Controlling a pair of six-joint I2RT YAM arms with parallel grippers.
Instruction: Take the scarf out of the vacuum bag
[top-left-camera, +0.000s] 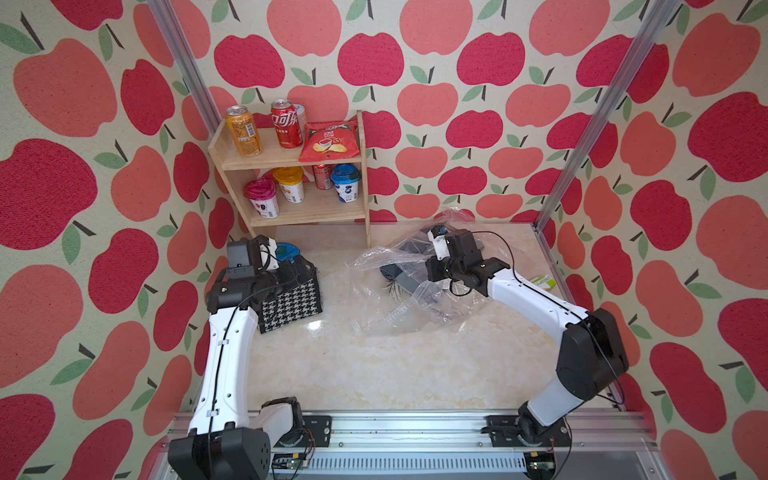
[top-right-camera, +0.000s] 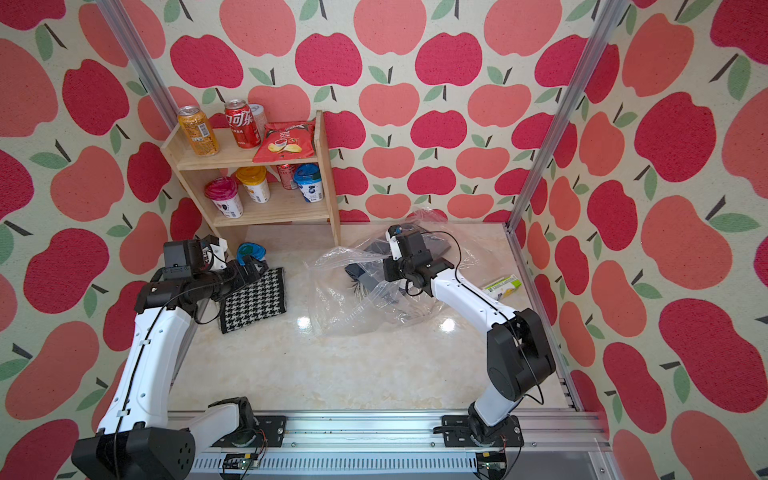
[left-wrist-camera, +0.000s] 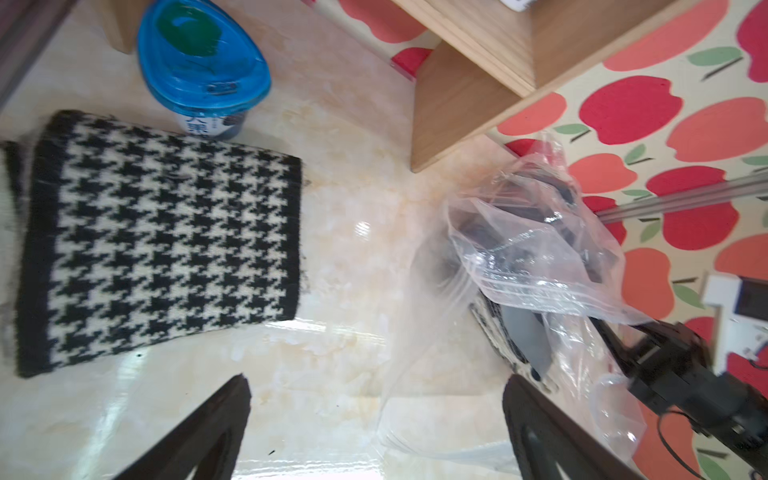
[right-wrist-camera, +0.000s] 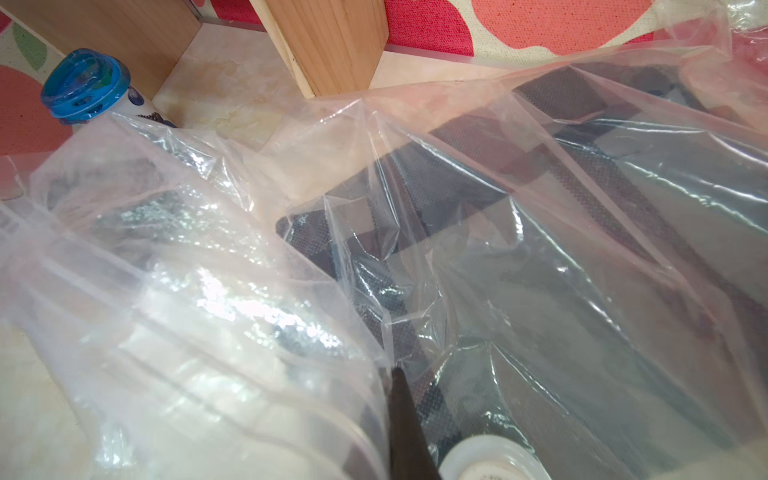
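The clear vacuum bag (top-left-camera: 376, 312) lies spread over the table's right half. Inside or under its film shows a folded dark checked scarf (right-wrist-camera: 472, 160), with a light fringe (left-wrist-camera: 500, 329) towards the bag's left side. My right gripper (top-left-camera: 433, 270) is over the bag and shut, with film bunched around its dark finger (right-wrist-camera: 408, 440). At the left, a black-and-white houndstooth scarf (left-wrist-camera: 164, 240) lies flat on the bare table, clear of the bag. My left gripper hangs above the table near it, open and empty, its fingers wide apart.
A wooden shelf (top-left-camera: 292, 217) with cans, tubs and a red snack bag stands at the back left. A blue-lidded tub (left-wrist-camera: 204, 60) sits just behind the houndstooth scarf. A green-and-white packet (top-right-camera: 502, 286) lies far right. The front table area is clear.
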